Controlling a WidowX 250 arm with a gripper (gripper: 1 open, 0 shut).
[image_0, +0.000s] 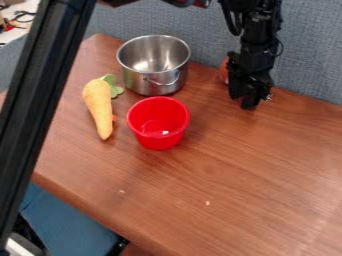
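Note:
My black gripper (249, 92) is low at the back right of the wooden table, right of the steel pot. A red object (225, 72) shows partly behind it, mostly hidden, so whether the fingers are open or shut on it I cannot tell. The steel pot (154, 65) stands at the back middle. A red bowl (158, 123) sits in front of the pot. A yellow plush carrot (100, 105) with green leaves lies to the left of both.
The wooden table (227, 190) is clear across its front and right. A grey padded wall (307, 55) runs along the back. A black frame bar crosses the left side.

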